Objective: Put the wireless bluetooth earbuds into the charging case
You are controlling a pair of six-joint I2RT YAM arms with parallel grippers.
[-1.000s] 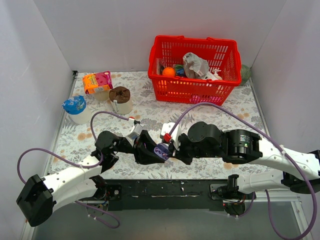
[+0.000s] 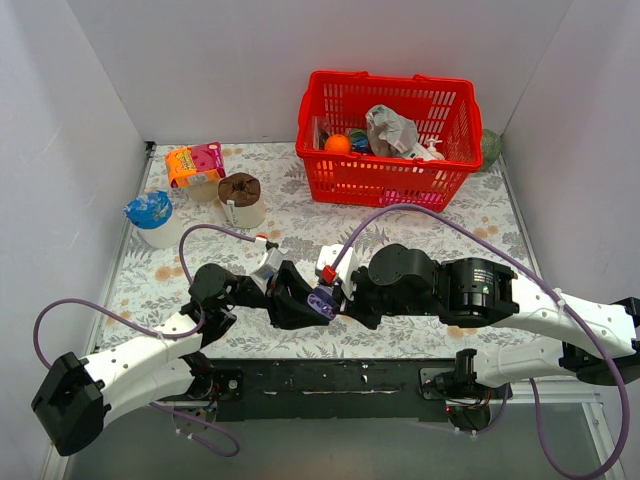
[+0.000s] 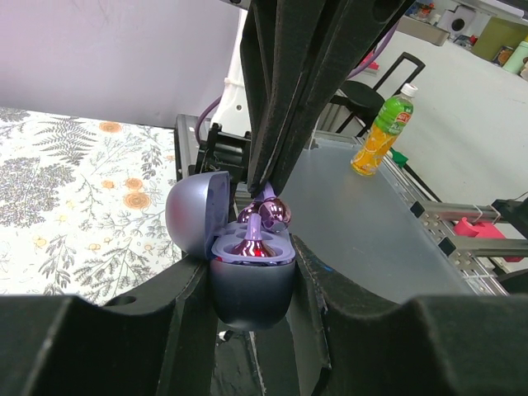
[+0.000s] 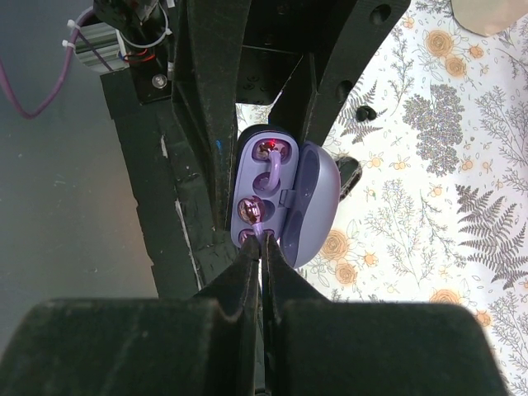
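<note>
The purple charging case [image 3: 252, 293] stands lid open, my left gripper shut on its sides. One shiny earbud sits in one half of the case, its stem upright in the left wrist view. A second earbud [image 4: 251, 209] is at the other half, its stem [image 4: 258, 228] pinched between the fingertips of my right gripper. From the left wrist, this second earbud [image 3: 275, 212] shows beyond the first one, under the right fingers [image 3: 285, 107]; whether it is fully seated I cannot tell. In the top view both grippers meet around the case [image 2: 322, 301].
A red basket [image 2: 400, 178] with assorted items is at the back. Behind the left arm are a blue-topped container [image 2: 150, 212], a brown-topped roll [image 2: 240, 195] and an orange-pink packet [image 2: 195, 163]. Patterned tabletop [image 2: 290, 220] between these and the arms is bare.
The left arm and case have stayed put.
</note>
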